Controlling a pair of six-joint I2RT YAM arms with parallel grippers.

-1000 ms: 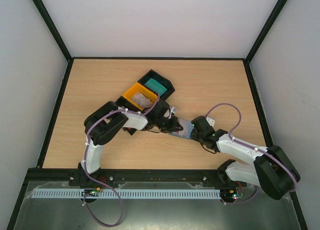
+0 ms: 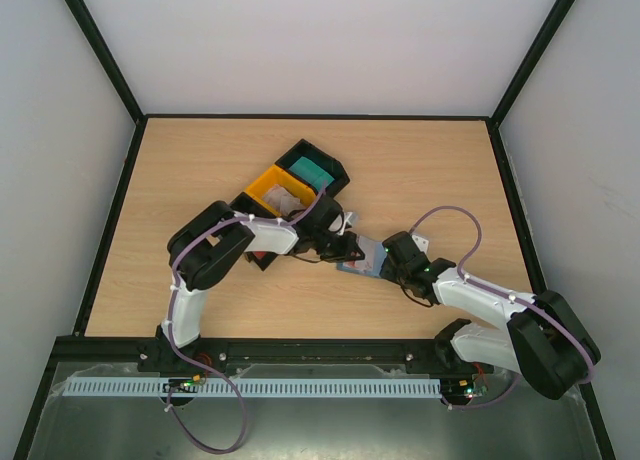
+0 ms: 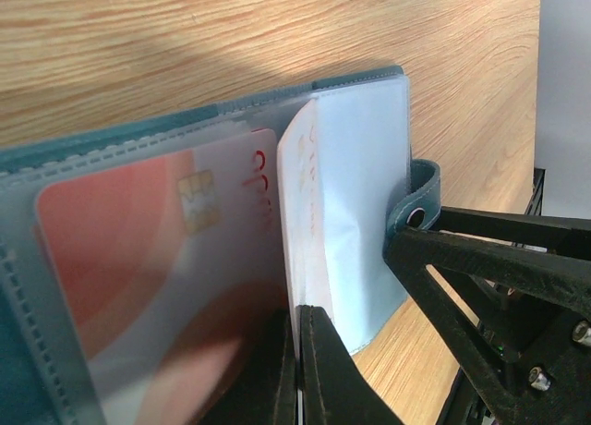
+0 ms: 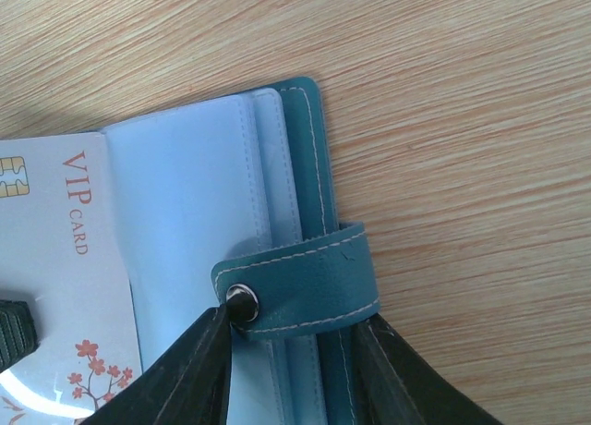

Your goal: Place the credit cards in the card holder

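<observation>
The teal card holder (image 2: 370,252) lies open on the table between my grippers. In the left wrist view a red-and-white card (image 3: 157,259) sits under a clear sleeve, and my left gripper is shut on the thin edge of a pale upright card or sleeve (image 3: 305,203). In the right wrist view a white VIP card (image 4: 55,222) lies over the left of the holder. My right gripper is at the snap strap (image 4: 305,286), its fingers apart on either side of it; whether they touch it is unclear.
Behind the left arm stands a row of bins: a black one (image 2: 335,170) with teal contents, a yellow one (image 2: 260,185) with pale items, and a partly hidden dark one. The table's back right and far left are clear.
My left gripper has shifted very slightly over the holder since about a second ago. The right arm looks the same.
</observation>
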